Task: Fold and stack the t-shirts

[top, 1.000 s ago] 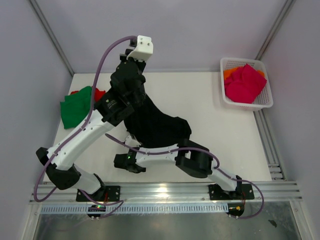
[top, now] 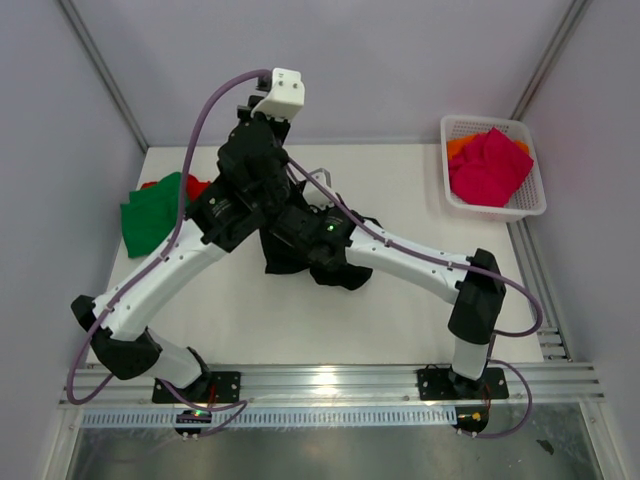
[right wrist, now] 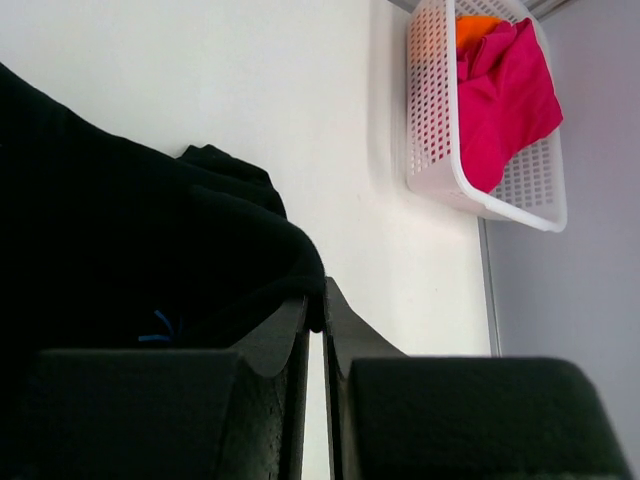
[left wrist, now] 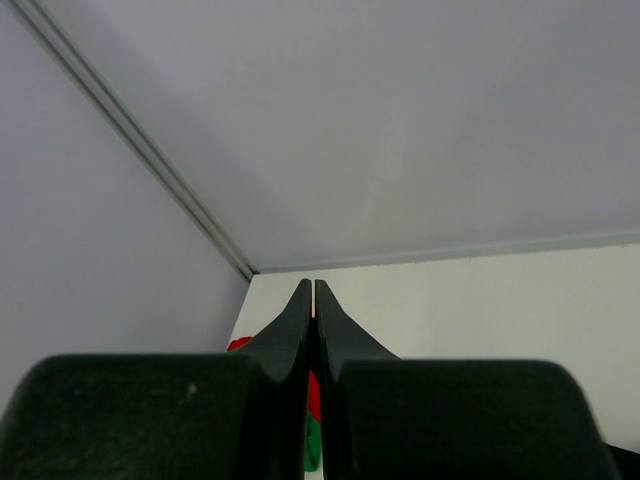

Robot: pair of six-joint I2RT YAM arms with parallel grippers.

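A black t-shirt point(top: 340, 268) hangs from my raised left gripper over the middle of the table, largely hidden under both arms in the top view. My right gripper is shut on a fold of it, which rises toward the fingertips in the right wrist view. My left gripper is shut, raised high above the table. A folded green t-shirt point(top: 150, 218) lies at the table's left, over red cloth point(top: 195, 186).
A white basket point(top: 455, 200) at the back right holds pink cloth point(top: 488, 170) and orange cloth point(top: 460, 145). The white table point(top: 410, 320) is bare around the black t-shirt.
My right arm has swung from the front of the table up over the middle, and the black t-shirt's outline has changed. The left arm has stayed nearly still.
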